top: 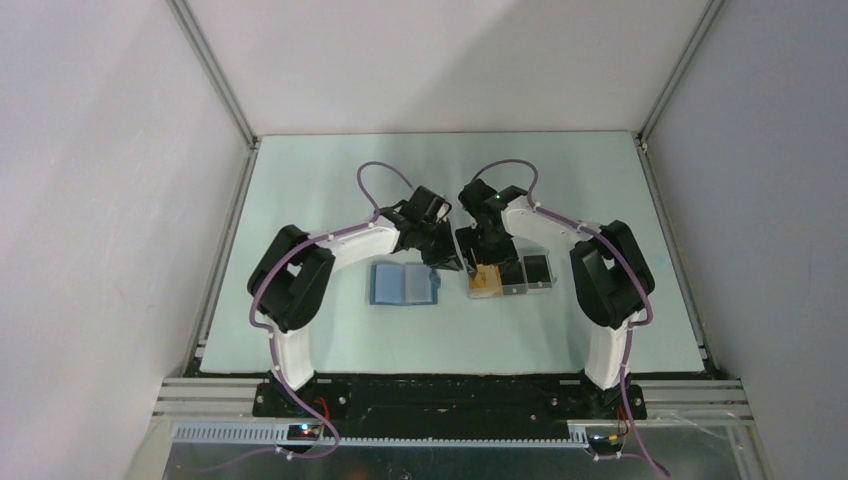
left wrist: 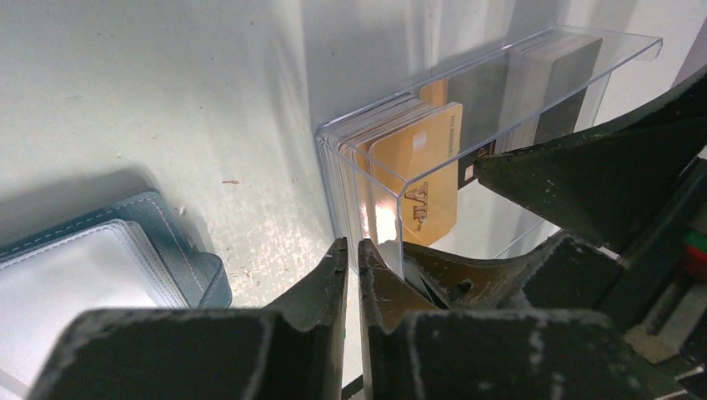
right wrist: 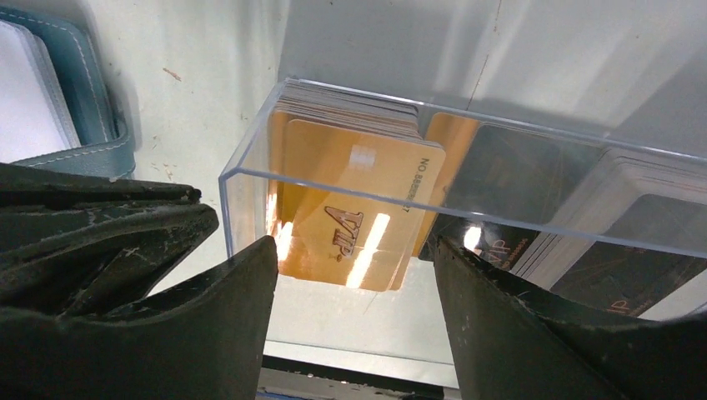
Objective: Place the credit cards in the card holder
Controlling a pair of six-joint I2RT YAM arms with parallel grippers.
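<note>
A clear box (left wrist: 508, 52) holds a stack of gold cards (left wrist: 429, 183) at its left end and black cards (right wrist: 642, 271) further right. Above the gold stack, my right gripper is open, its fingertips spread to either side of the front gold card, and no card is seen clamped. Just beside the box's left end is my left gripper, with only a narrow gap between its fingers and nothing visible in it. The blue card holder (top: 404, 303) lies spread open left of the box, showing white sleeves (left wrist: 92, 275).
Both grippers crowd closely together over the box's left end. A short strip of bare table (left wrist: 242, 225) separates holder and box. Open table surface (top: 440, 345) lies in front of them.
</note>
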